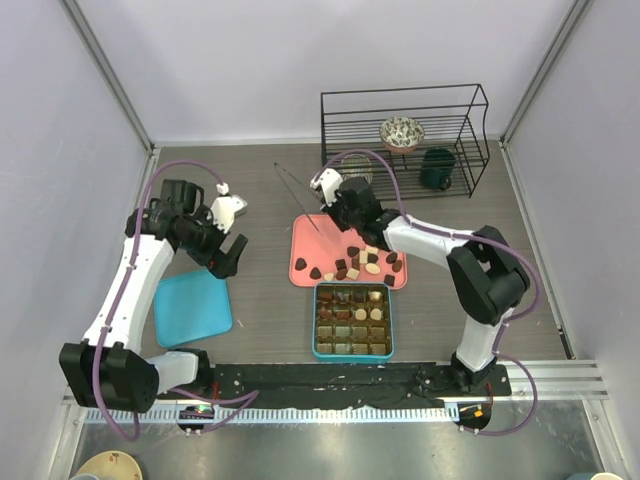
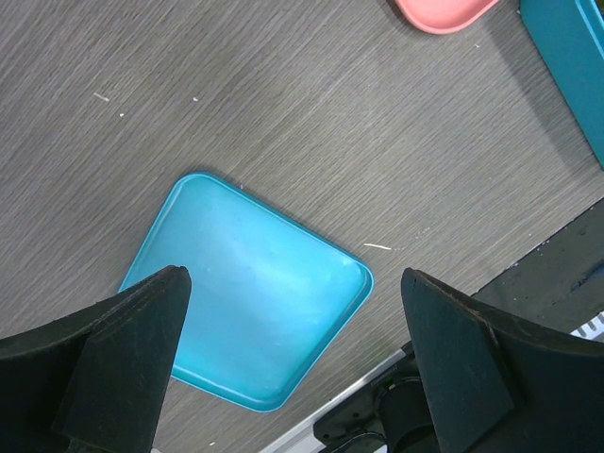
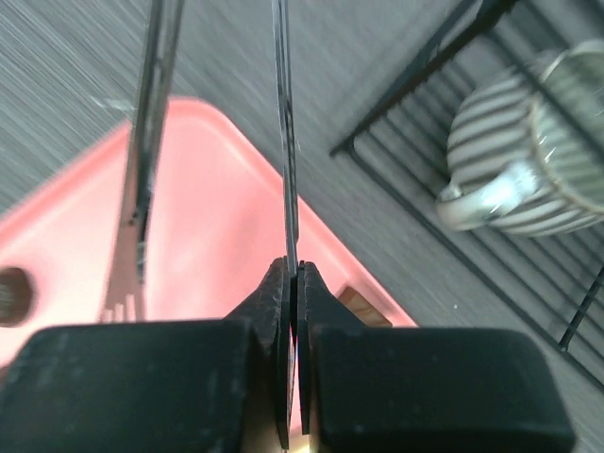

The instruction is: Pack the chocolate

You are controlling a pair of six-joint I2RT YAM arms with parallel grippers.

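Loose chocolates lie on the pink tray (image 1: 303,238). In front of it sits the blue-rimmed box (image 1: 353,351) with chocolates in compartments. My right gripper is shut on metal tongs (image 3: 283,113) above the tray's back, their long arms reaching up-left in the top view and blurred in the right wrist view. My left gripper stands open over the empty blue tray (image 2: 245,293) at the left.
A black wire rack (image 1: 340,95) with a bowl (image 1: 402,132), a dark green cup (image 1: 437,165) and a striped cup (image 3: 500,160) stands behind the pink tray. Bare table lies between the blue tray and box.
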